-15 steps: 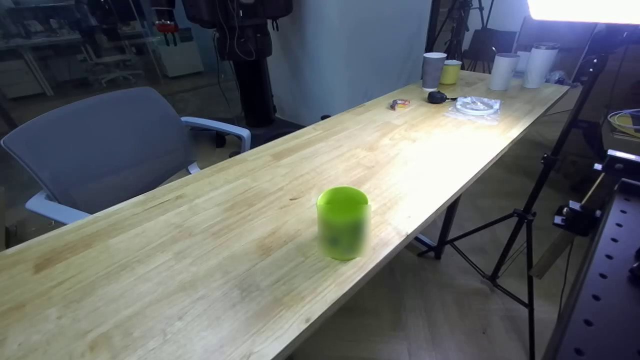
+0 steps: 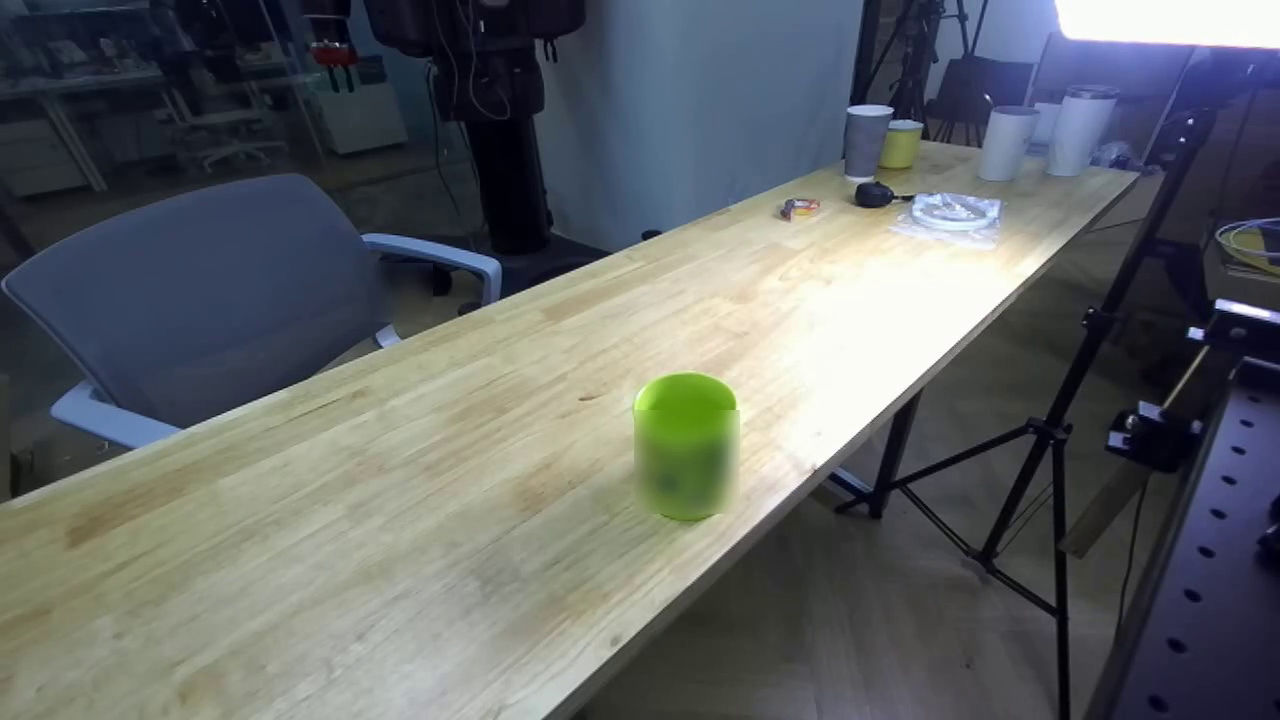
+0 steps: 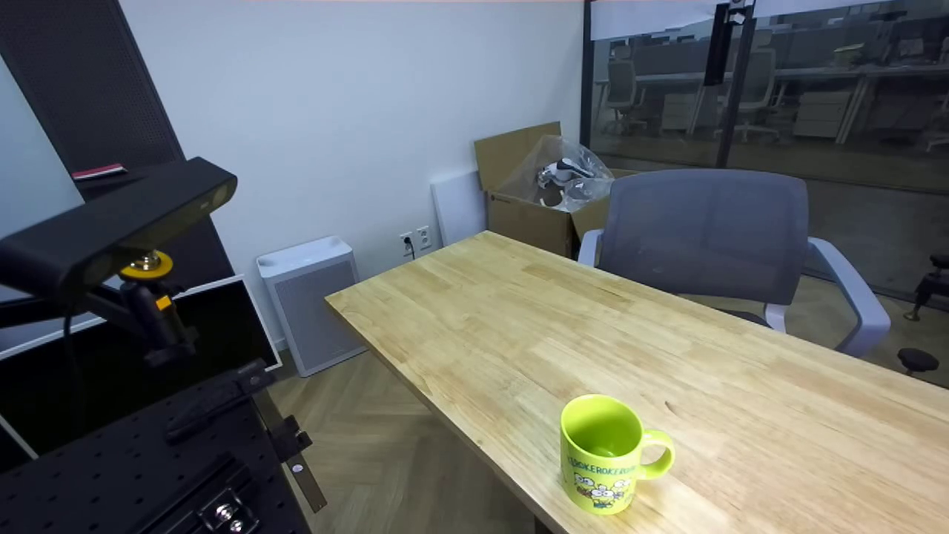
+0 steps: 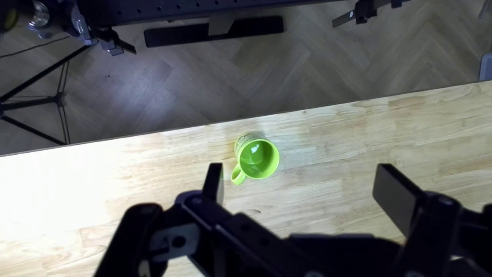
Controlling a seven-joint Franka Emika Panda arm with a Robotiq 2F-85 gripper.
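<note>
A lime-green mug [image 2: 686, 462] stands upright on the wooden table, close to its long edge. Cartoon figures and lettering mark the side of this mug [image 3: 597, 476] in the second exterior view, with its handle on the right. From above, the mug [image 4: 258, 157] looks empty, and its handle points toward the lower left. My gripper is wide open over the table in the wrist view, with nothing held. One dark finger [image 4: 213, 184] lies left of the mug in the picture, the other far to its right. The second exterior view shows just a fingertip of the gripper, at the top edge.
Table surface [image 2: 480, 480] around the mug is bare. Cups [image 2: 866, 142], a black object [image 2: 873, 194] and a plastic-wrapped ring [image 2: 955, 212] occupy its far end. A grey chair [image 3: 709, 236] stands along one side; a light stand [image 2: 1056, 432] is off the other.
</note>
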